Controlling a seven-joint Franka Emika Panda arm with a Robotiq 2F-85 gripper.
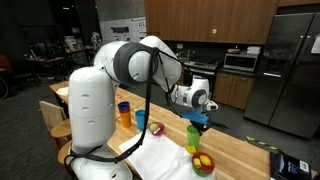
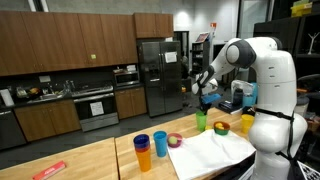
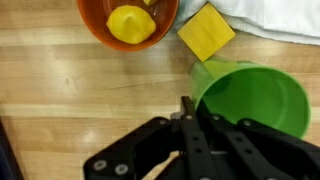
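A green cup fills the right of the wrist view, its open mouth facing the camera. My gripper is shut on the cup's near rim, with the wall between its fingers. Exterior view 1 shows the green cup below the gripper, upright near the tabletop. Whether its base touches the table is hard to tell.
Beside the cup lies a yellow block. A red-brown bowl holds yellow items, one a lemon-like piece. A white cloth covers the near table; blue cups stand left. Bare wood lies right.
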